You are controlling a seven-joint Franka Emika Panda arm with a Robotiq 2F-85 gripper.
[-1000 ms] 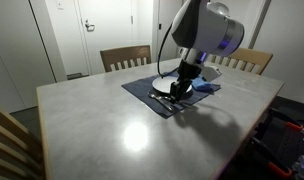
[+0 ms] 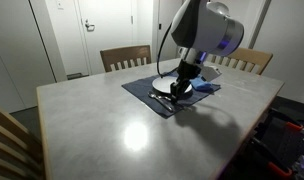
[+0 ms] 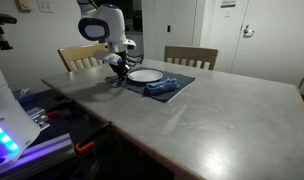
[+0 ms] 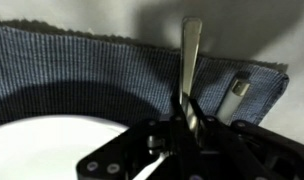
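Note:
In the wrist view, my gripper is shut on a silver utensil (image 4: 191, 45), whose flat handle sticks out beyond the fingers. The utensil's other end is hidden by the gripper, so its kind cannot be told. A second silver handle (image 4: 233, 94) lies to its right on the dark blue placemat (image 4: 72, 72). A white plate (image 4: 47, 150) fills the lower left. From the first exterior side, my gripper (image 2: 176, 94) is low, near the front edge of the plate (image 2: 164, 85).
A folded blue cloth (image 3: 168, 86) lies beside the plate on the mat. Chairs (image 2: 127, 56) stand around the pale table (image 2: 77, 125), which is bare over most of its surface away from the arm.

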